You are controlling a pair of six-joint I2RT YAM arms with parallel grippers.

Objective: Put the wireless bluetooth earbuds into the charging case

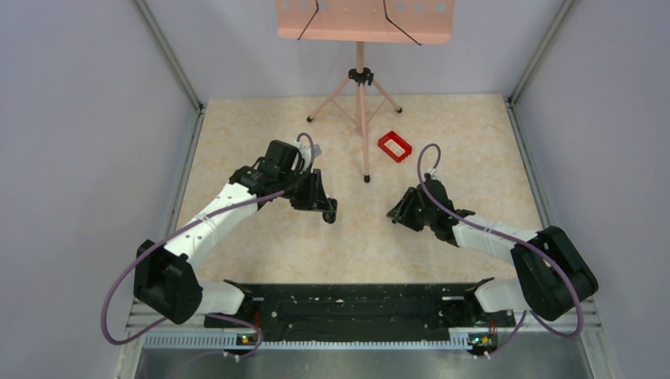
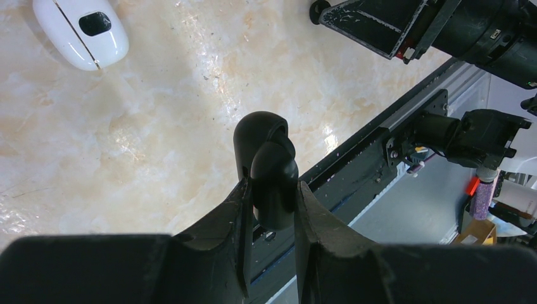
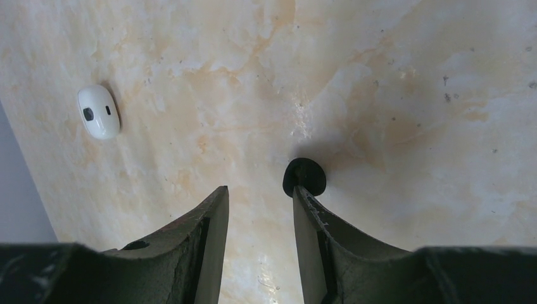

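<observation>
A black charging case (image 1: pixel 330 211), its lid raised, is clamped in my left gripper (image 1: pixel 322 207). The left wrist view shows the case (image 2: pixel 260 136) between the two fingertips, with table visible around it. One black earbud (image 3: pixel 306 176) lies on the table in the right wrist view, close past the tip of the right-hand finger. My right gripper stands open over the table, nothing between its fingers. In the top view the right gripper (image 1: pixel 397 217) mostly covers the earbud. Whether an earbud sits inside the case cannot be made out.
A white mouse-shaped object lies on the table, seen also in the right wrist view as a white mouse (image 3: pixel 99 112). Behind stand a red tray (image 1: pixel 394 146) and a pink music stand (image 1: pixel 361 103). Table between the grippers is bare.
</observation>
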